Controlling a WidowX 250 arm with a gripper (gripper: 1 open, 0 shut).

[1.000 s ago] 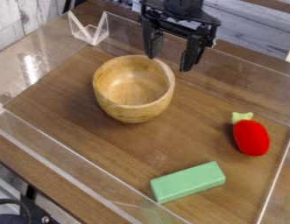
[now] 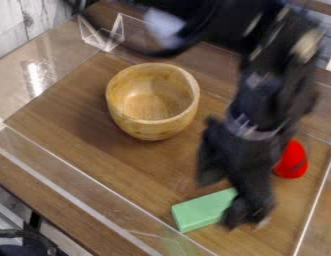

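My dark gripper [image 2: 235,183] is low at the right, blurred by motion, its open fingers over the right end of a green block [image 2: 197,213] at the front. A red strawberry-like object [image 2: 293,160] is partly hidden behind the gripper on the right. A wooden bowl [image 2: 148,120] stands at centre left.
The wooden table [image 2: 74,150] has free room left of and in front of the bowl. Clear plastic edges border it along the front left and right.
My gripper has swept from the back, above the bowl, down and toward the front right, over the green block. The bowl has not visibly moved.
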